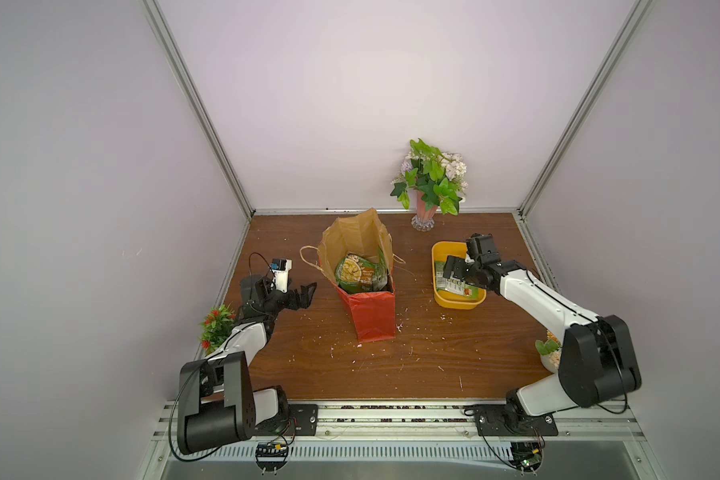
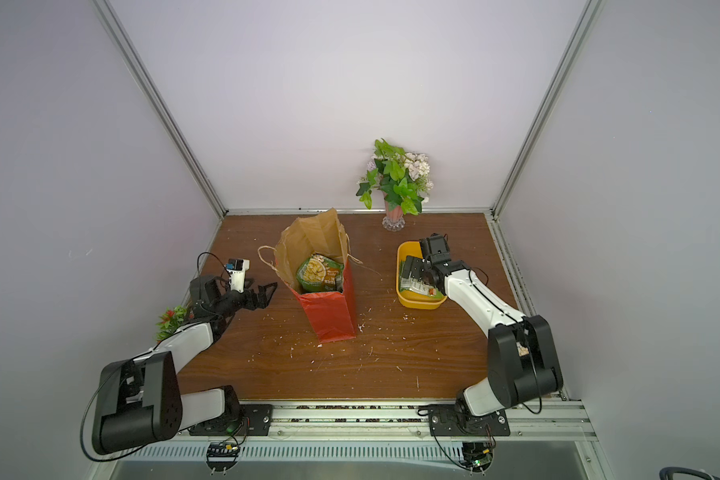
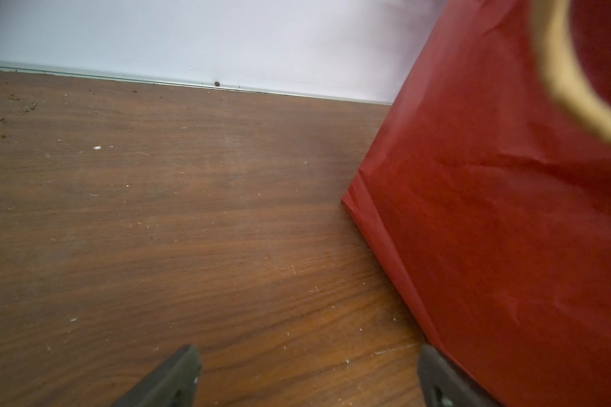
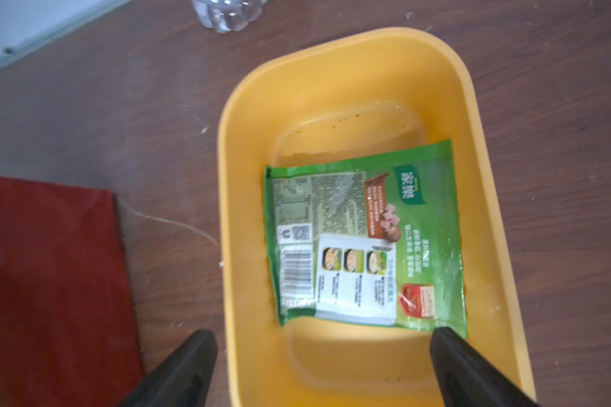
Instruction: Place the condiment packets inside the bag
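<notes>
One green condiment packet lies flat in the yellow bin, its printed back facing up. Over that bin hangs my right gripper, open, its fingers wide apart with nothing between them. In the middle of the table the red paper bag stands upright with its mouth open. Several green packets show inside it. Left of the bag my left gripper is open and empty. The bag's red side fills the right of the left wrist view.
A flower vase stands at the back, between bag and bin. Rope handles stick out from the bag's sides. Potted flowers are at the left edge. The table front is clear apart from small scraps.
</notes>
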